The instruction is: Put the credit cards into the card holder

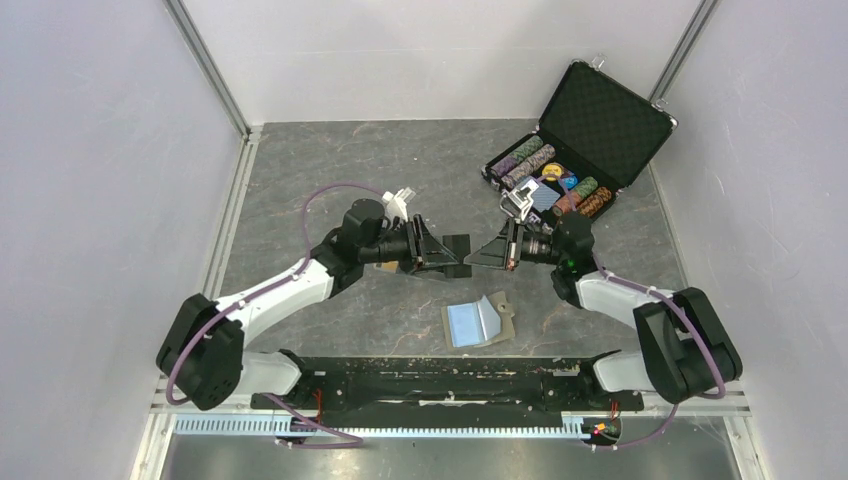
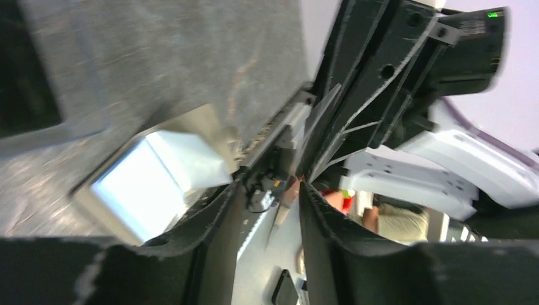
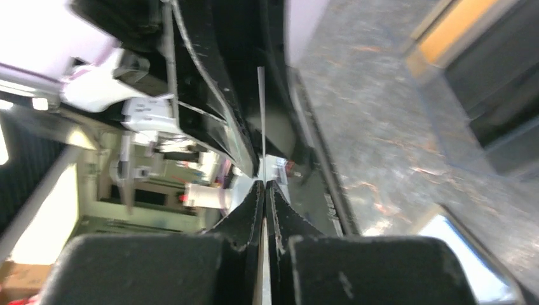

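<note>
A thin dark card (image 1: 457, 243) is held up between my two grippers over the middle of the table. My right gripper is shut on it, and the card (image 3: 262, 121) shows edge-on there. My left gripper stands open, its fingers apart on either side of the tilted, blurred card (image 2: 311, 136). The card holder (image 1: 468, 325), beige with pale blue sleeves, lies spread on the table in front of the grippers. In the left wrist view the holder (image 2: 136, 187) is above and left of the fingers.
Partly beneath my left gripper, a clear tray holds dark cards (image 2: 25, 89) and an orange one (image 3: 448, 35). An unlatched case (image 1: 610, 130) of poker chips sits at the back right. Bare table (image 1: 330, 160) lies at the back left.
</note>
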